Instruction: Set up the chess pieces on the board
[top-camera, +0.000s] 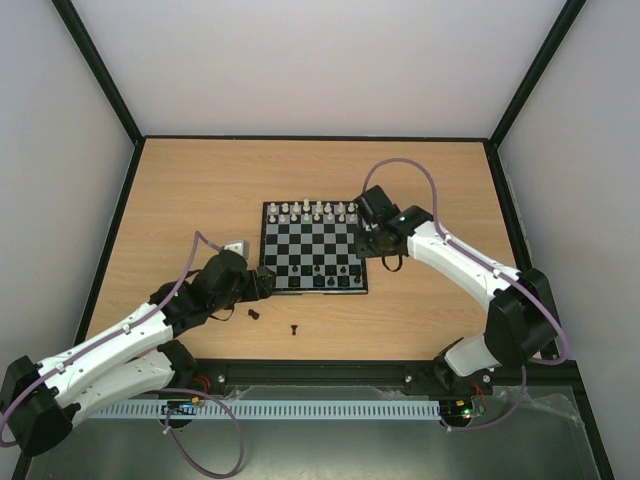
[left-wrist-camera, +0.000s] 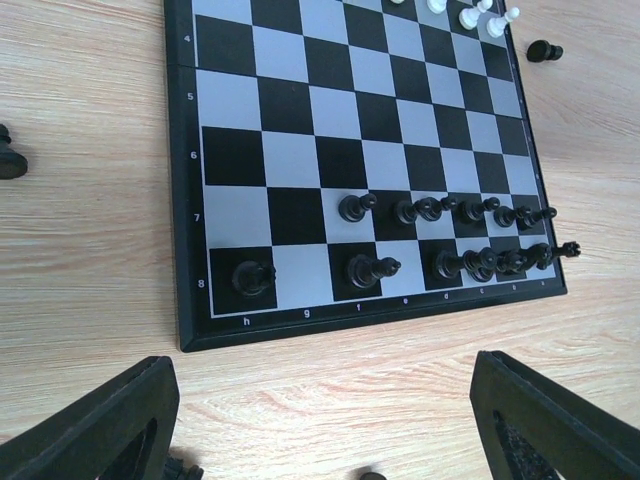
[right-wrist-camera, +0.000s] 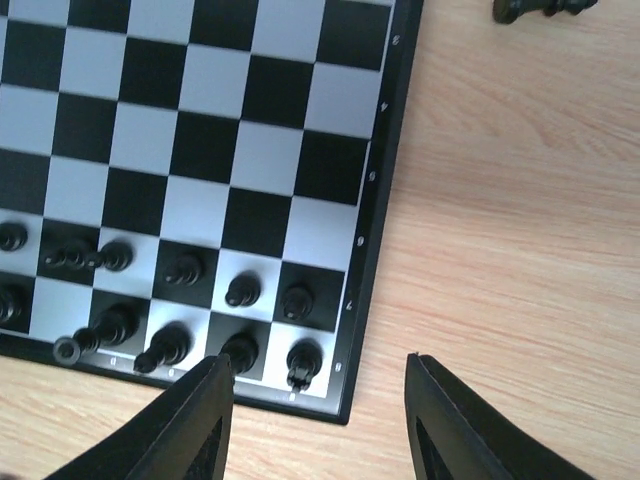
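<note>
The chessboard (top-camera: 312, 245) lies mid-table, white pieces (top-camera: 306, 207) along its far edge. Black pieces stand in two near rows with gaps; a black piece (left-wrist-camera: 370, 270) is on f8 and a black rook (left-wrist-camera: 253, 278) on h8, while g8, g7 and h7 are bare. My left gripper stands open and empty at the board's near-left side. Off the board's right side, a black piece (right-wrist-camera: 543, 8) lies on its side. My right gripper is over the board's right edge, open, nothing between its fingers.
Loose black pieces (top-camera: 253, 314) lie on the table in front of the board. Another dark piece (left-wrist-camera: 10, 160) shows left of the board in the left wrist view. Bare wood (top-camera: 440, 180) lies beyond the right arm.
</note>
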